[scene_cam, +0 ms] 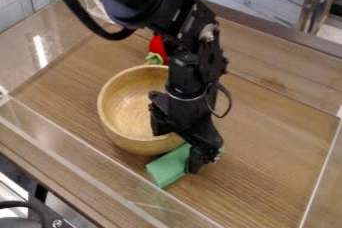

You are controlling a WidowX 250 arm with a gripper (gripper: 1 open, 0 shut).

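My black gripper [190,142] hangs low at the front right of a yellow wooden bowl [123,104], its fingers down over a green block [167,169] on the table. The fingertips are dark and overlap the block's right part, so whether they hold it cannot be told. The arm hides part of the bowl's right side.
A red object with green [156,50] sits behind the bowl. The wooden table [267,162] is clear on the right. Clear low rails run along its edges, and a black cable loops at the top left.
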